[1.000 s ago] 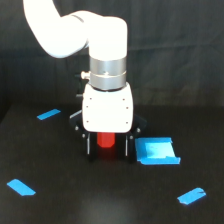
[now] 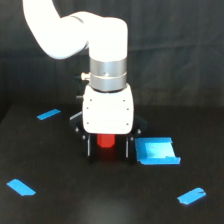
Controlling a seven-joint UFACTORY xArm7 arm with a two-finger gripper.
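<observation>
A white robot arm reaches down from the top of the camera view to the gripper (image 2: 107,149), whose dark fingers point down on either side of a red object (image 2: 105,141). The red object is mostly hidden behind the white gripper body. Whether the fingers touch it or are apart from it cannot be made out.
A blue taped square (image 2: 157,150) lies just right of the gripper on the black surface (image 2: 110,195). Short blue tape strips mark the left back, left front and right front. The surface around them is clear.
</observation>
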